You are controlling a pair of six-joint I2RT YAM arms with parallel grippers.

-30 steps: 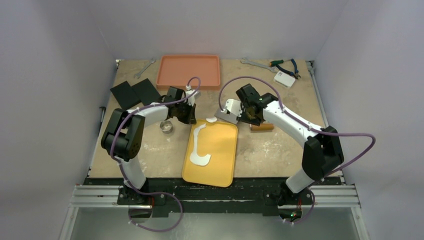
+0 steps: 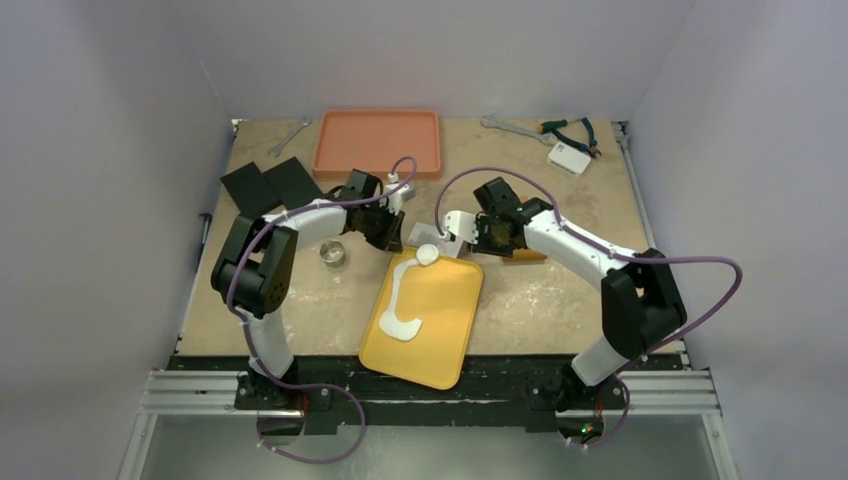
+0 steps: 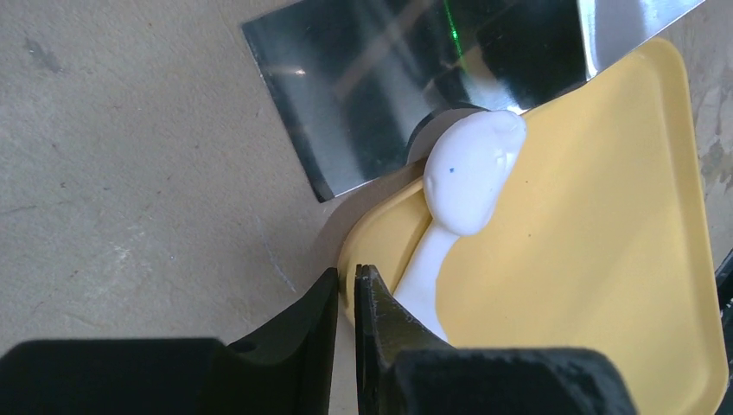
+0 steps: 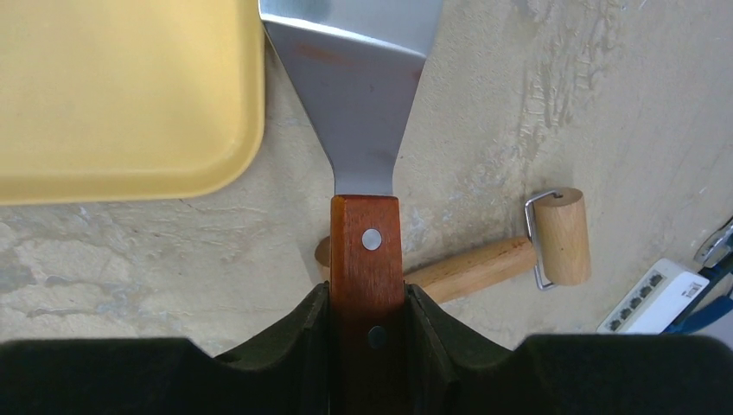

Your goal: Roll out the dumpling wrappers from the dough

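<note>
My right gripper is shut on the wooden handle (image 4: 364, 242) of a steel scraper (image 4: 354, 95), whose blade lies over the back of the yellow tray (image 2: 440, 330). In the left wrist view the shiny blade (image 3: 372, 86) borders a white dough lump (image 3: 467, 164) at the tray's back corner. A longer strip of white dough (image 2: 400, 325) lies in the tray. My left gripper is above that corner, left of the lump, its fingertips close together; I see nothing held between them.
A small wooden roller (image 4: 562, 233) lies right of the tray. A pink tray (image 2: 376, 130) is at the back, a metal cup (image 2: 333, 254) and dark plates (image 2: 250, 189) at the left, tools and a white box (image 2: 568, 158) back right.
The yellow tray has shifted slightly toward the front, the dough lump shows more fully beside the blade, and my left gripper has moved slightly right. The right arm has moved slightly.
</note>
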